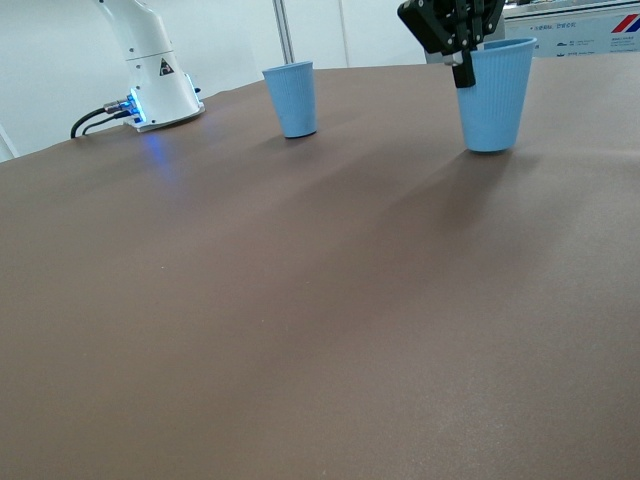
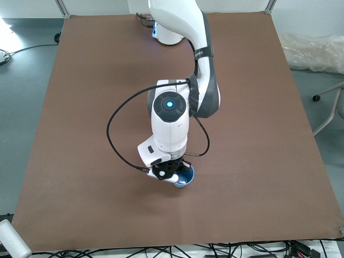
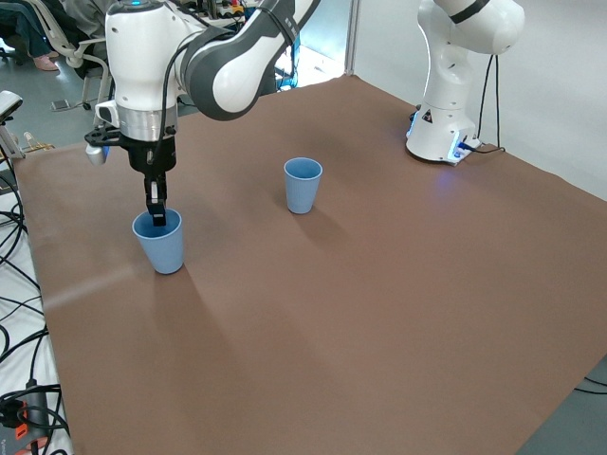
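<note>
A blue cup (image 3: 161,248) stands near the table's left side in the right view, with my gripper (image 3: 157,218) lowered onto its rim, fingertips inside or at the rim. In the top view the same cup (image 1: 494,105) has a black finger at its near rim; whether the gripper is shut on it cannot be told. In the left view the gripper hides much of the cup (image 2: 184,180). A second blue cup (image 3: 302,190) stands upright farther back on the brown table (image 3: 398,313), seen also in the top view (image 1: 290,102).
The white base of my own arm (image 3: 441,133) stands at the far edge, with cables beside it. Cables and devices line the near edge outside the table. Most of the table top is clear.
</note>
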